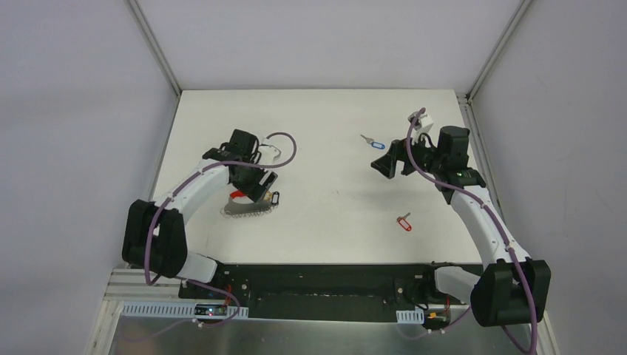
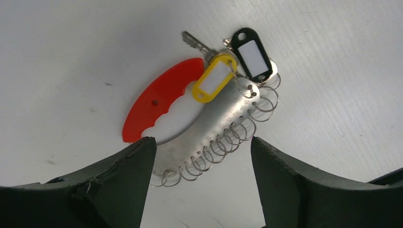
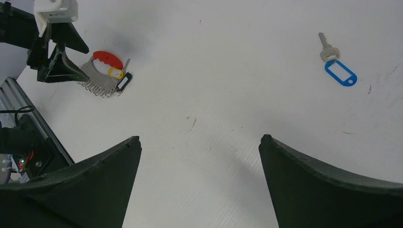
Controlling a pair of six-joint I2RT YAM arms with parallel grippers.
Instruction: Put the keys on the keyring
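Note:
A metal keyring holder [image 2: 209,128] with a red handle [image 2: 157,92] and a row of rings lies on the left of the table, with a yellow-tagged key [image 2: 214,78] and a black-tagged key [image 2: 252,57] at one end. My left gripper hangs open above it, nothing between its fingers. A blue-tagged key [image 3: 341,72] lies at the back right, and a red-tagged key [image 1: 404,223] at the front right. My right gripper stands open and empty above the right side, near the blue key.
The middle of the white table [image 1: 318,163] is clear. Walls and rails [image 1: 151,44] border the table at the sides and back.

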